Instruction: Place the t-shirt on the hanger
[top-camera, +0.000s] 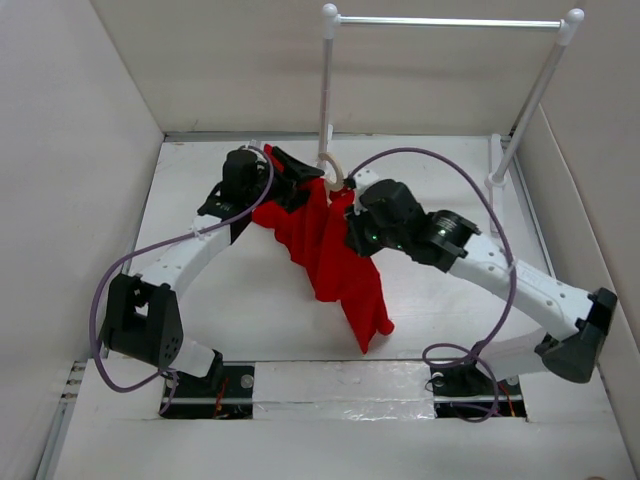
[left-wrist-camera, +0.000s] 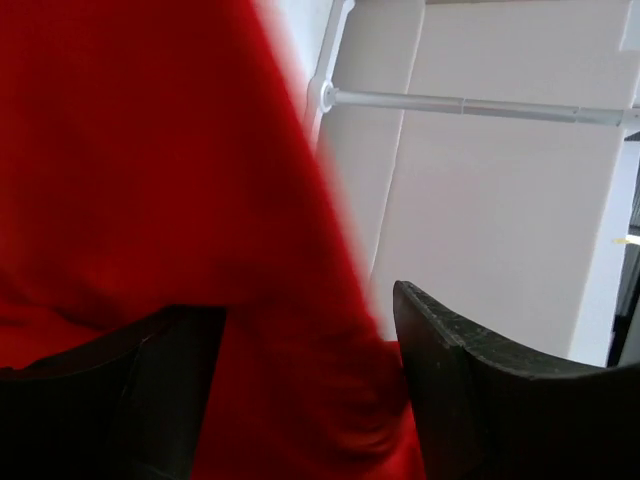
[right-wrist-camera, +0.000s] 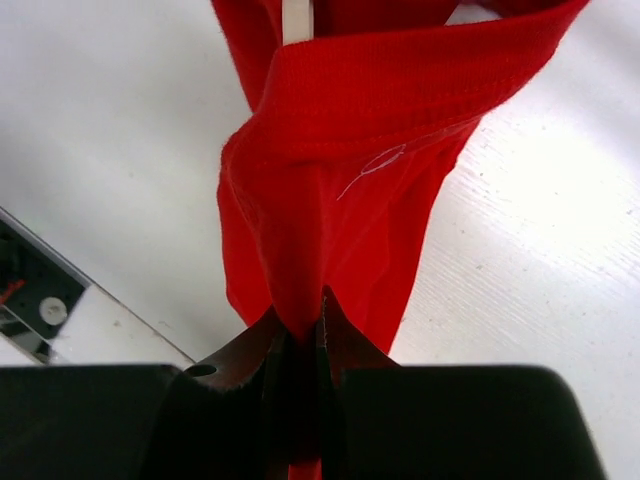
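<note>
The red t shirt (top-camera: 345, 285) hangs between both arms, its lower end trailing toward the table's front. A pale hanger (top-camera: 333, 165) shows at its top in the top view and in the right wrist view (right-wrist-camera: 297, 20), partly covered by fabric. My left gripper is at the shirt's upper left, its fingers apart with blurred red fabric between and in front of them; whether it grips is unclear. My right gripper is shut on a gathered fold of the shirt below the collar band.
A white rack with a horizontal rail (top-camera: 450, 22) stands behind at the back, one post just behind the hanger. White walls bound the workspace on the sides and back. The table (top-camera: 460, 310) is bare at right and left of the shirt.
</note>
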